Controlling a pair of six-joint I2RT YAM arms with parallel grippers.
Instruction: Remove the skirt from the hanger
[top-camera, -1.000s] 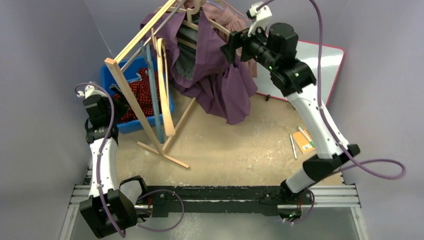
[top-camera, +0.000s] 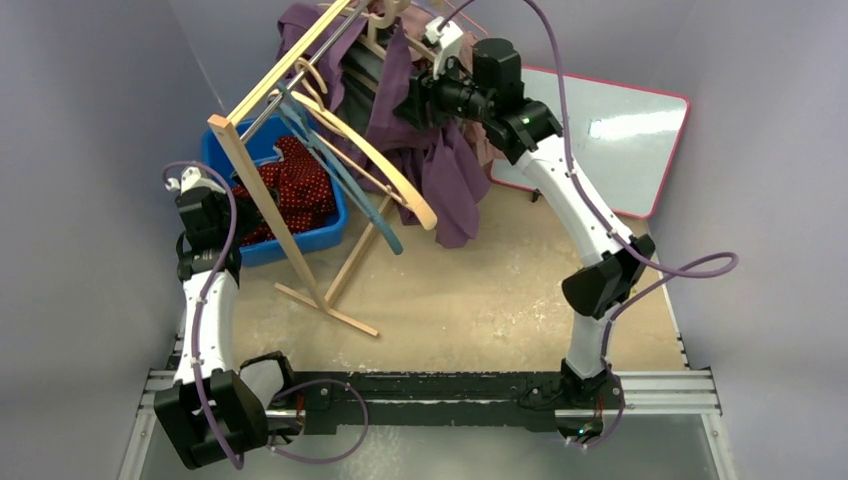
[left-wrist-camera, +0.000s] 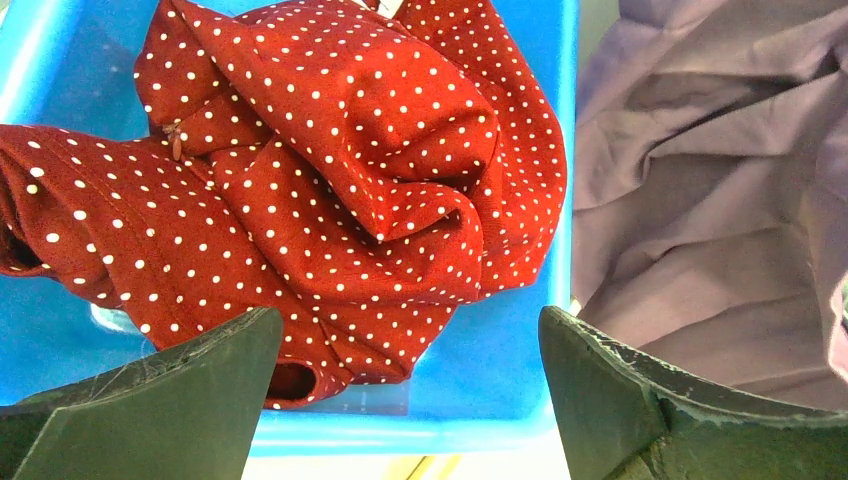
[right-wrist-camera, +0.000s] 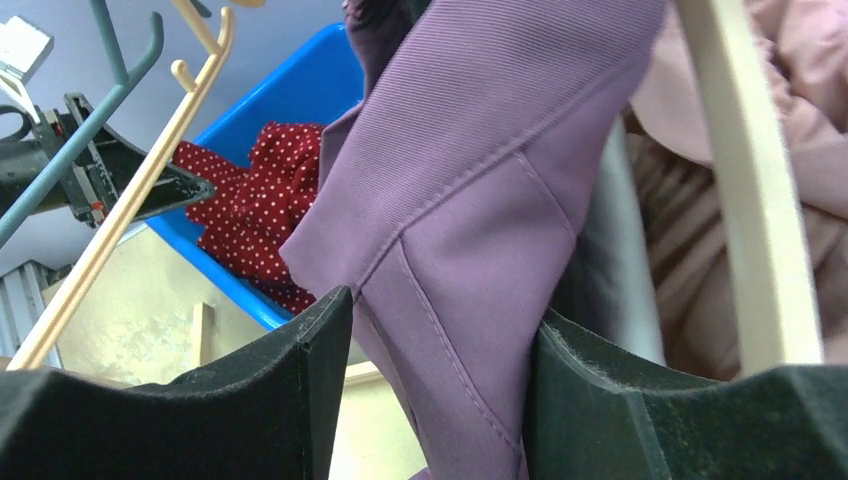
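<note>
A purple skirt (top-camera: 450, 185) hangs on a hanger at the back of the wooden rack (top-camera: 250, 180). My right gripper (top-camera: 420, 105) is at its upper part; in the right wrist view purple cloth (right-wrist-camera: 460, 290) lies between the parted fingers, and whether it is pinched does not show. My left gripper is open over the blue bin (left-wrist-camera: 490, 390), which holds red polka-dot cloth (left-wrist-camera: 330, 200), with nothing between its fingers.
Empty wooden and blue hangers (top-camera: 400, 200) swing out at the rack's front. Pink garments (right-wrist-camera: 790, 180) hang behind the skirt. A whiteboard (top-camera: 630, 140) stands at the back right. The front middle floor is clear.
My right arm has moved left onto the purple skirt. The front hangers have swung rightward and the skirt's lower part has shifted left. The left arm has moved slightly.
</note>
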